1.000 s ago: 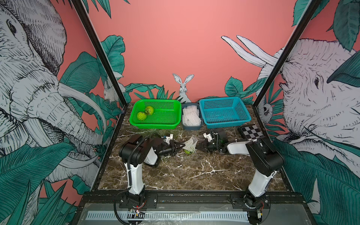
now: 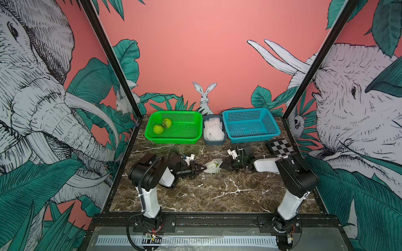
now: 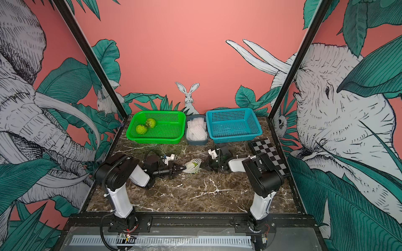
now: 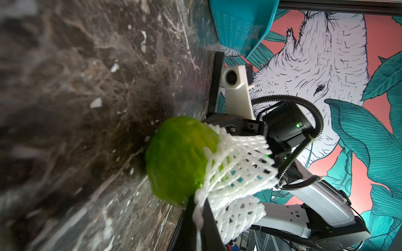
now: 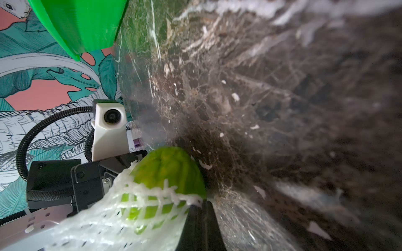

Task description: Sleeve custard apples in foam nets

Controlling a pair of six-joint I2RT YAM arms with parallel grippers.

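Note:
A green custard apple sits at the middle of the marble table, partly covered by a white foam net. In the left wrist view my left gripper is shut on an edge of the net, beside the fruit. My right gripper is shut at the net's edge on the other side, low by the fruit; the net drapes over its tip. Two more custard apples lie in the green basket.
A grey bin of foam nets stands behind, between the green and blue baskets. A checkered board lies at the right. The front of the table is clear.
The net has been pulled lower over the fruit, hiding more of it in the top left view. My left gripper has shifted slightly; the right arm is nearly still.

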